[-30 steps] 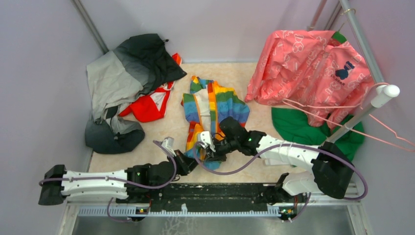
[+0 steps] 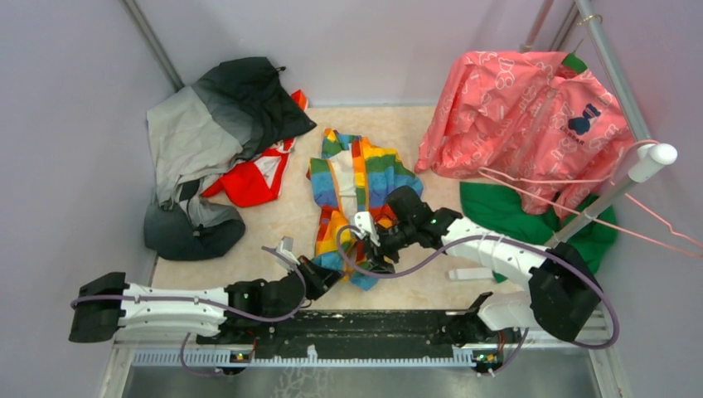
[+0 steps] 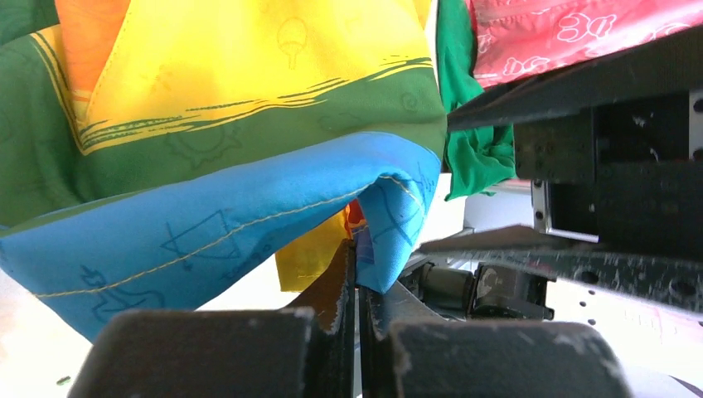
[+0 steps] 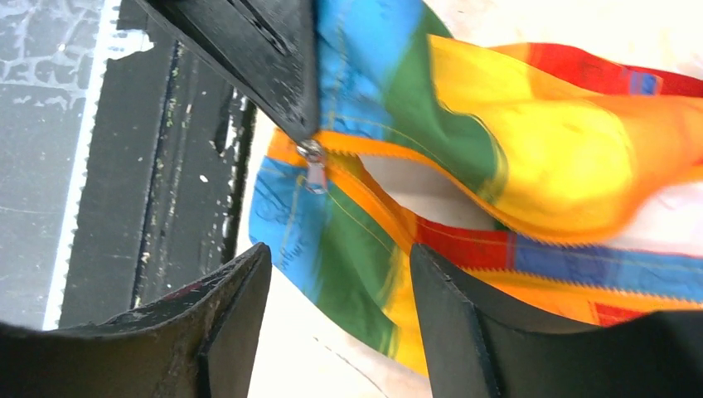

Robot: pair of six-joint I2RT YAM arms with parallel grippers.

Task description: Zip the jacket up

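The rainbow-striped jacket (image 2: pixel 365 174) lies mid-table, its lower hem toward me. My left gripper is shut at that hem, whose blue fabric (image 3: pixel 207 215) drapes over its fingertips; exactly what is pinched is hard to see. In the right wrist view the silver zipper pull (image 4: pixel 315 166) hangs on the orange zipper tape, just at the tip of the left gripper's fingers (image 4: pixel 273 66). My right gripper is open over the hem, below the pull, with nothing between its fingers.
Grey, black and red garments (image 2: pixel 207 124) are piled at left. A pink jacket (image 2: pixel 514 116) hangs at right over green cloth (image 2: pixel 489 207), beside a white rack pole (image 2: pixel 651 162). The dark front edge (image 2: pixel 373 323) of the table is close to both arms.
My right gripper has moved right and slightly back, away from the left one, uncovering more of the jacket's hem. The left arm has shifted slightly right.
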